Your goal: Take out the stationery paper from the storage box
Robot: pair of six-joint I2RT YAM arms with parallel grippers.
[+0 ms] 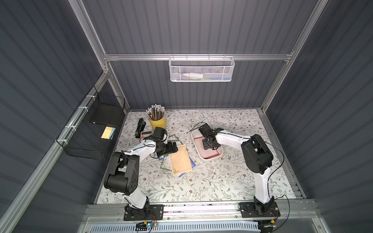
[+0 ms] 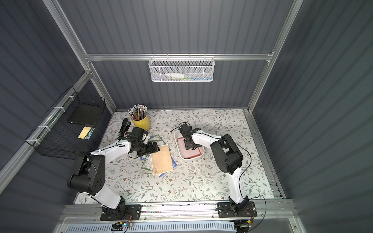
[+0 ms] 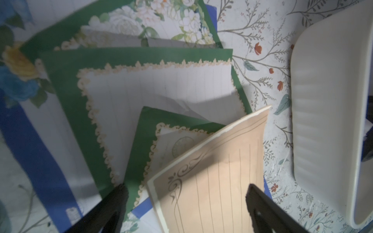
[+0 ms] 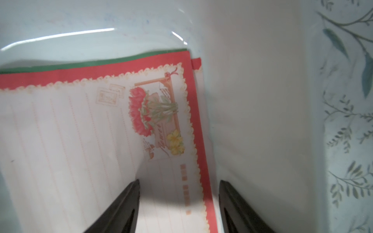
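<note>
A white storage box holds red-bordered stationery paper, with a green edge peeking from beneath in the right wrist view. My right gripper is open low inside the box, its fingertips over the paper's red right edge beside the box wall. My left gripper is open above loose sheets left of the box: a cream sheet on top, green-bordered sheets and blue ones under it. Nothing is held by either gripper.
A yellow pencil cup stands at the back left, beside a black stapler-like object. A black wire basket hangs on the left wall, a white mesh basket on the back wall. The front of the table is clear.
</note>
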